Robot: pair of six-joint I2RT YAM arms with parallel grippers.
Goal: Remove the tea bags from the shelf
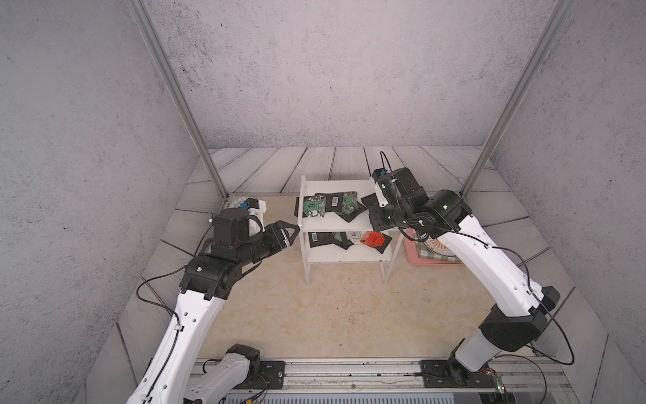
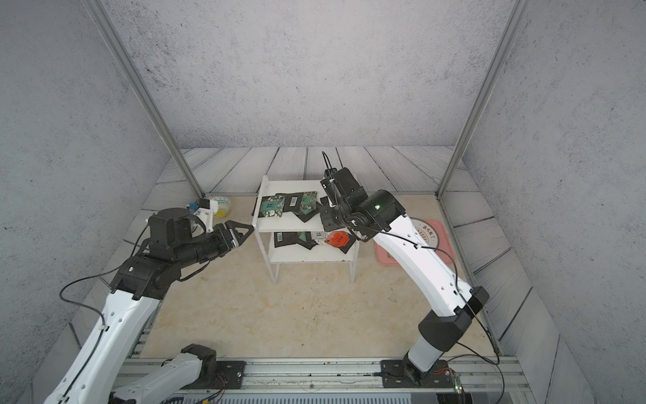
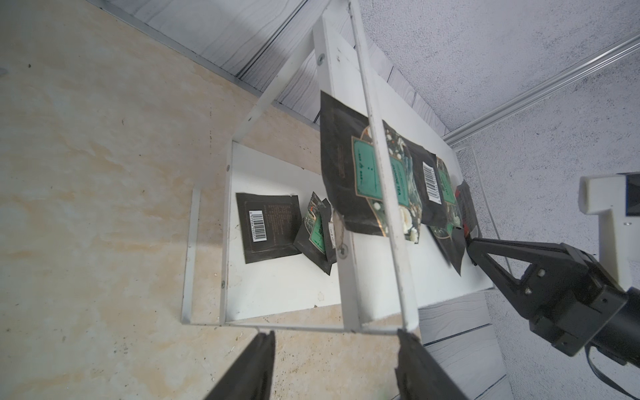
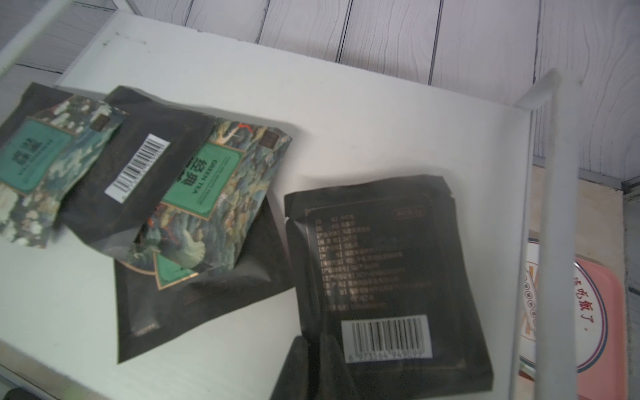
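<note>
A two-tier white shelf bears several tea bags. On its upper board lie a green-labelled bag, a black barcode bag, a green tea bag overlapping another black bag, and a separate black bag at the right. The lower board holds a black bag, a green bag and a red-labelled bag. At the separate black bag's lower left edge, my right gripper has its tips close together; whether they grip it is unclear. My left gripper stands open, empty, left of the shelf.
A pink tray with a round plate sits right of the shelf. White posts and a rail border the shelf's ends. The table in front is bare.
</note>
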